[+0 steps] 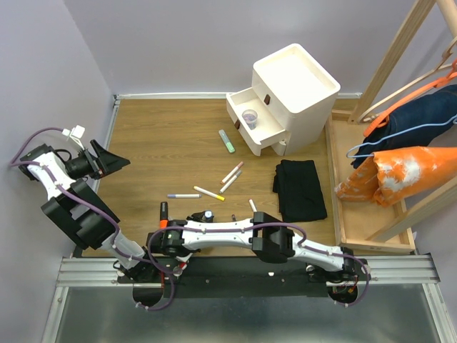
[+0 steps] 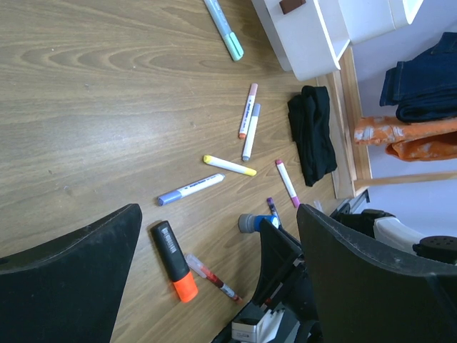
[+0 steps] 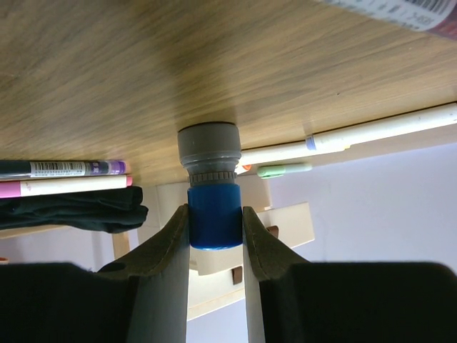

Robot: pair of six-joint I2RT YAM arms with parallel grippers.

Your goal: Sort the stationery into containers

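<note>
A grey and blue cylinder (image 3: 211, 151), perhaps a glue stick or small bottle, is gripped at its blue end by my right gripper. In the left wrist view the cylinder (image 2: 255, 223) shows beside the right arm. High at the table's left, my left gripper (image 1: 118, 161) stands open and empty. Loose on the wood lie a black and orange marker (image 2: 173, 261), a blue-capped pen (image 2: 191, 189), a yellow-capped pen (image 2: 229, 165), a pink-capped pen (image 2: 287, 183) and a green marker (image 1: 226, 141). Two pens (image 1: 231, 176) lie side by side.
A white cabinet (image 1: 296, 75) at the back has an open drawer (image 1: 268, 134) with a clear cup (image 1: 249, 118) in it. Black folded cloth (image 1: 299, 190) lies at right, before a wooden clothes rack (image 1: 371, 236). Bare table fills the back left.
</note>
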